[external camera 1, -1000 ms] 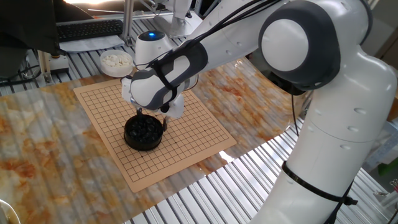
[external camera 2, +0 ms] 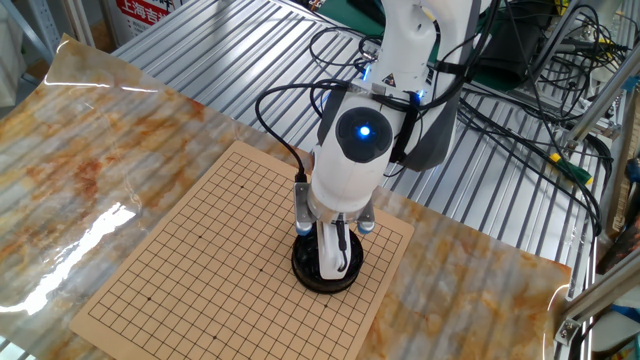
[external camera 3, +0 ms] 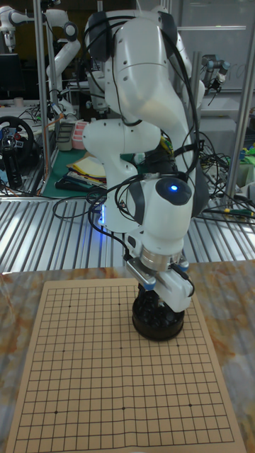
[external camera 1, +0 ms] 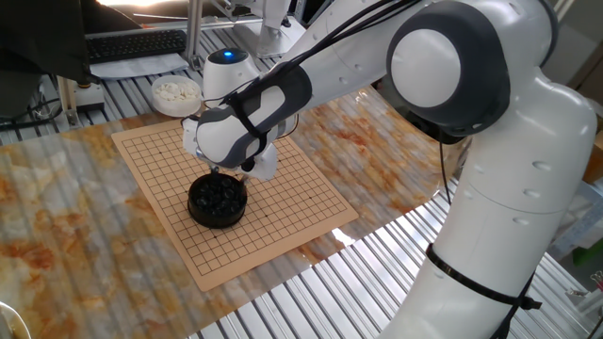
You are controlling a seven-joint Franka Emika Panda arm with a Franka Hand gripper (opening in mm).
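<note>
A round black bowl (external camera 1: pixel 218 218) full of black go stones stands upright on the tan go board (external camera 1: pixel 292 202). My gripper (external camera 1: pixel 229 176) is at the bowl's far edge in exterior view 1, pointing down. Its dark fingers (external camera 1: pixel 244 178) stand apart, low beside the rim; whether they touch it cannot be told. In exterior view 2 the white hand covers part of the bowl (external camera 2: pixel 328 287) and hides the fingertips. The hand also overlaps the bowl (external camera 3: pixel 157 332) in exterior view 3. No stone shows between the fingers.
A white bowl of white stones (external camera 1: pixel 177 95) stands past the board's far corner. The marbled table cover (external camera 1: pixel 85 245) is clear around the board, and the rest of the grid is empty. A keyboard (external camera 1: pixel 137 45) lies at the back left.
The fingers have drawn somewhat closer together at the bowl's far rim. The arm has shifted only slightly. The bowl and board have stayed in place.
</note>
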